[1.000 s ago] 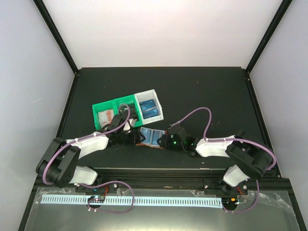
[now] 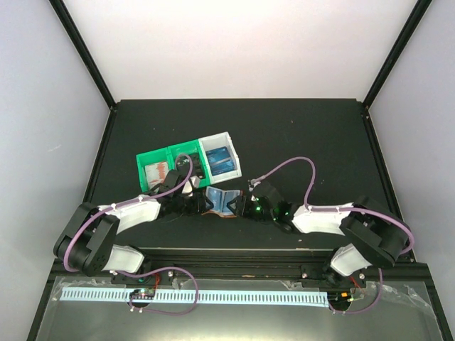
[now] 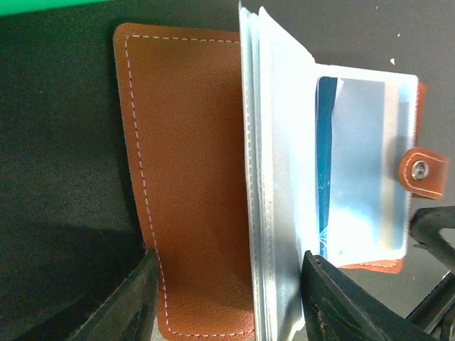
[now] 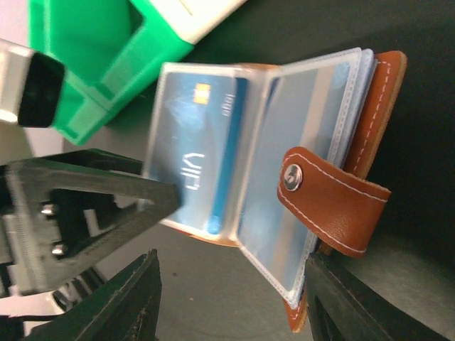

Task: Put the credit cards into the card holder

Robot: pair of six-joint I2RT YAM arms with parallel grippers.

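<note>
The brown leather card holder (image 2: 222, 202) lies open between both grippers, clear sleeves showing. In the left wrist view its brown cover (image 3: 188, 185) lies flat, sleeves (image 3: 281, 177) stand bunched upright, and my left gripper, part open, has its right finger against them. In the right wrist view, a blue card (image 4: 195, 149) shows in a sleeve. My right gripper is open at the holder's right side, beside the snap strap (image 4: 330, 202), one finger at the sleeve edge.
A green two-compartment box (image 2: 146, 156) and a white box (image 2: 234, 170) with blue cards stand just behind the holder. The rest of the dark table (image 2: 298, 135) is mostly clear.
My right arm has shifted slightly at the wrist and elbow near the holder. The left arm looks unchanged in the top view.
</note>
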